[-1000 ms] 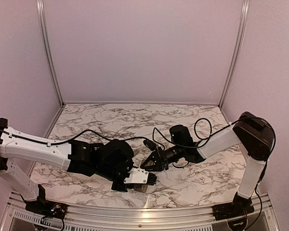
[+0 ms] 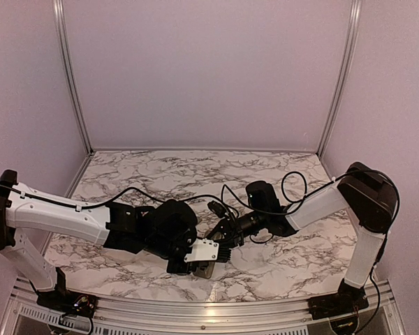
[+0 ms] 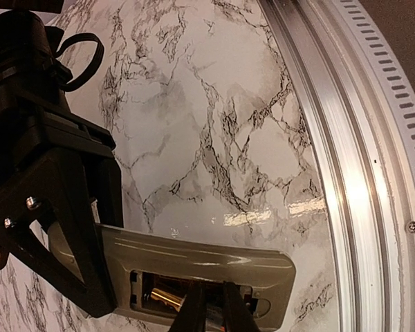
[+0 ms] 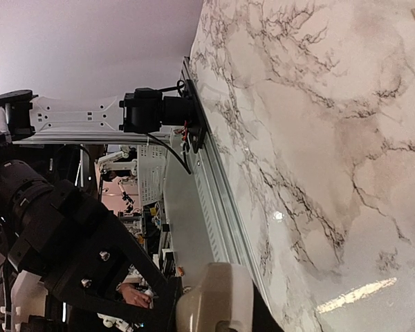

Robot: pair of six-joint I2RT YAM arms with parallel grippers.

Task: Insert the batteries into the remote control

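Note:
A grey-beige remote control point(image 3: 194, 242) lies near the table's front edge, its battery compartment open upward, with a gold-coloured battery point(image 3: 164, 297) inside. My right gripper point(image 2: 220, 234) is shut on the remote's far end; in the right wrist view the remote's end point(image 4: 214, 301) shows between its fingers. My left gripper is over the compartment, its dark fingertips reaching into it and shut on something at the battery, largely hidden. In the top view the left gripper's housing covers most of the remote.
The marble table point(image 2: 140, 174) is clear behind the arms. An aluminium rail point(image 3: 353, 194) runs along the front edge, close to the remote. Walls enclose the back and sides.
My left gripper has shifted slightly up and to the right in the top view, over the remote. The right arm has stayed still.

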